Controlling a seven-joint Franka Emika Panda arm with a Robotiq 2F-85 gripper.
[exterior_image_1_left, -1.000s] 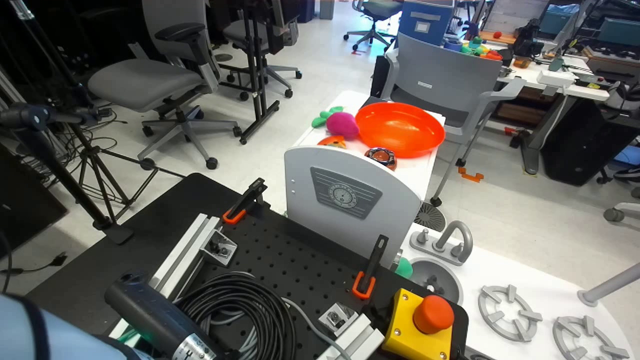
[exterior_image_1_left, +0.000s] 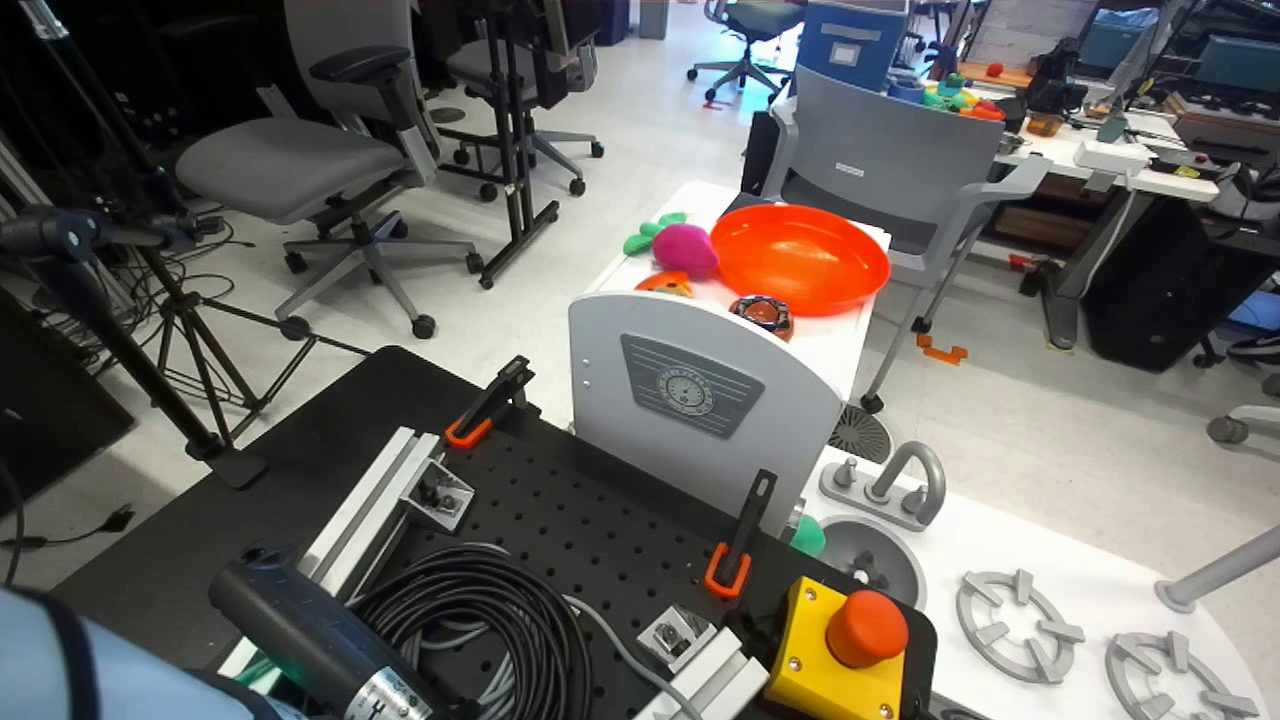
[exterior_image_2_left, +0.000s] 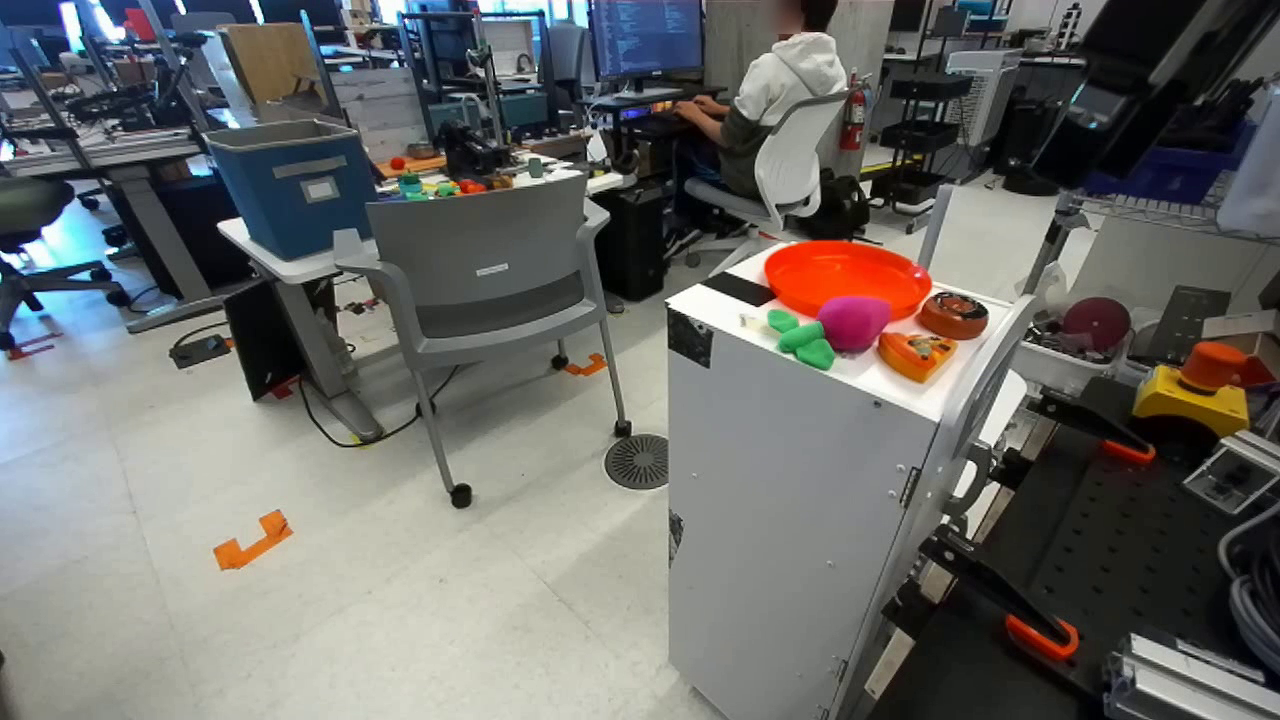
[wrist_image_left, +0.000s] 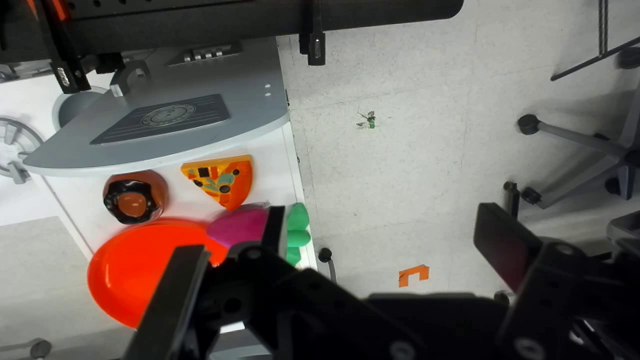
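Observation:
In the wrist view my gripper stands open, its two fingers wide apart with bare floor visible between them. At the upper right of exterior view 2, a dark part of the arm or gripper (exterior_image_2_left: 1086, 114) hangs high, clear of the counter. On the white counter lie a red-orange plate (exterior_image_2_left: 846, 274), a magenta toy vegetable (exterior_image_2_left: 854, 322) with green leaves (exterior_image_2_left: 801, 336), a toy pizza slice (exterior_image_2_left: 917, 355) and a brown-and-black round toy (exterior_image_2_left: 954, 314). In the wrist view the left finger overlaps the magenta toy (wrist_image_left: 240, 227); the gripper appears well above it.
A grey upright panel (exterior_image_1_left: 702, 390) separates the counter from the black perforated table (exterior_image_1_left: 564, 492). Clamps (exterior_image_1_left: 738, 540), coiled cables (exterior_image_1_left: 480, 624) and a yellow emergency-stop box (exterior_image_1_left: 840, 648) occupy that table. A toy sink (exterior_image_1_left: 870, 558) sits to the right. Open floor surrounds the counter.

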